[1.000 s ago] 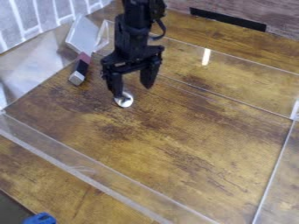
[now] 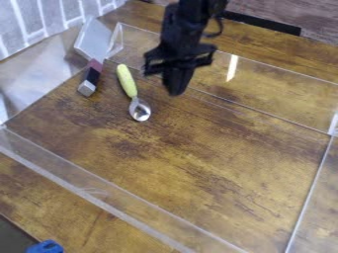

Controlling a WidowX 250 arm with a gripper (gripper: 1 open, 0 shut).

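My black gripper [image 2: 180, 69] hangs blurred over the upper middle of the wooden table, its two fingers spread apart with nothing visible between them. Below and left of it lies a utensil with a pale green handle [image 2: 126, 81] and a silver rounded head [image 2: 140, 111]. A small dark-and-silver object [image 2: 91, 79] lies further left.
A clear, tilted plastic piece [image 2: 95, 40] stands at the upper left near a white slatted edge [image 2: 34, 20]. The wooden table [image 2: 211, 168] is clear at middle and right, inside transparent borders. A blue object [image 2: 45, 247] sits at the bottom left.
My gripper has moved up and to the right, away from the green-handled utensil, which is now uncovered and lies in about the same place.
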